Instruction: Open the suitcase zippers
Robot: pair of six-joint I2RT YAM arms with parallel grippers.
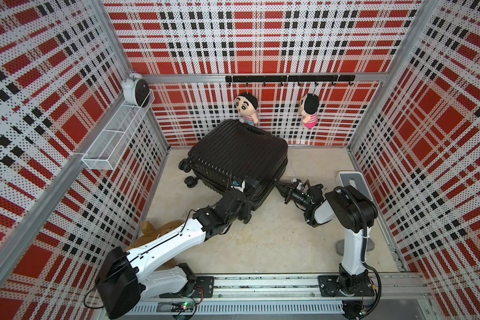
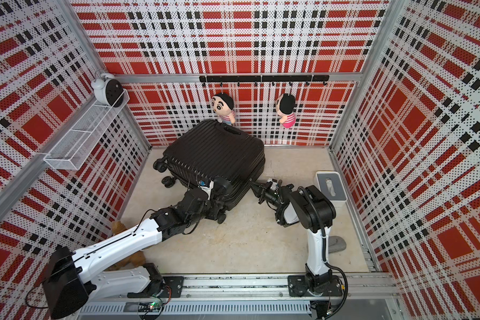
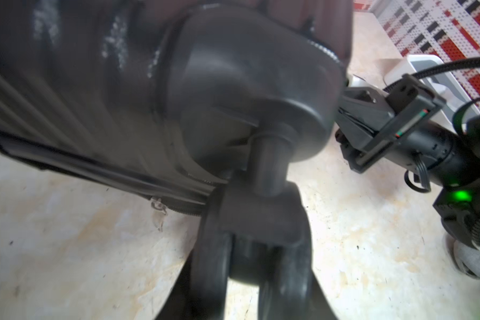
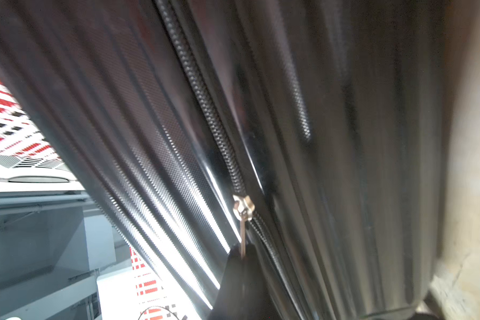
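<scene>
The black suitcase (image 1: 237,152) lies flat on the floor. In the right wrist view a metal zipper slider (image 4: 243,207) sits on its zipper line, pull tab (image 4: 243,237) pointing down. My right gripper is shut on that tab; in the top left view it reaches the suitcase's right side from the floor. At the near corner, my left gripper has its fingers apart on either side of a twin suitcase wheel (image 3: 250,229); whether they touch it I cannot tell. Another zipper slider (image 3: 158,205) hangs on the edge beyond that wheel.
A white box (image 2: 330,186) stands by the right wall, with a grey slipper (image 2: 336,244) nearer the front. A brown plush (image 1: 154,234) lies partly behind the left arm. Two dolls hang at the back wall. Floor between the arms is clear.
</scene>
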